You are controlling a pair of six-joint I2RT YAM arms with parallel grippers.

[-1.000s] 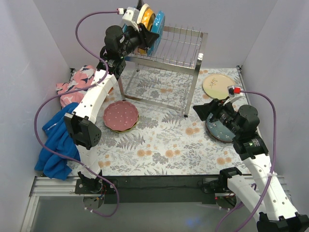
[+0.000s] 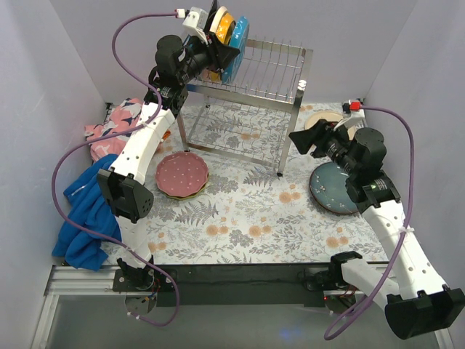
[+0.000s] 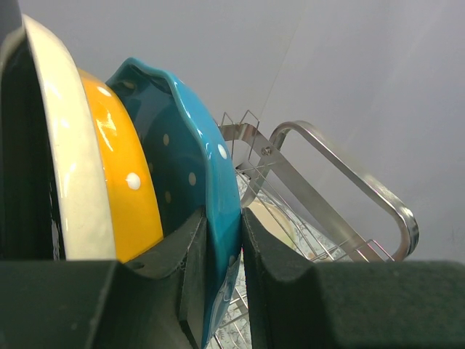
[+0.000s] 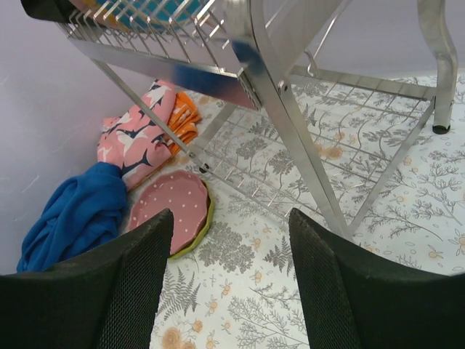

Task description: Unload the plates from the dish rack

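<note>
On the top shelf of the metal dish rack (image 2: 287, 109) plates stand on edge at the left: white (image 3: 76, 167), yellow (image 3: 127, 174) and blue (image 3: 218, 167). My left gripper is shut on the blue plate's rim. My right gripper is open and empty, facing the rack from the right, at a lower position. A pink plate lies on a yellow-green one at the lower left of the rack; a dark teal plate (image 2: 334, 189) and a pale plate (image 2: 320, 116) lie at the right, the pale one partly hidden by my right arm.
A blue cloth (image 2: 91, 218) and a pink patterned cloth (image 2: 109, 127) lie along the left wall. The front middle of the floral surface is clear. Walls close in on both sides.
My right gripper has moved upward in the top view, toward the back, now covering more of the pale plate. The left gripper has barely moved.
</note>
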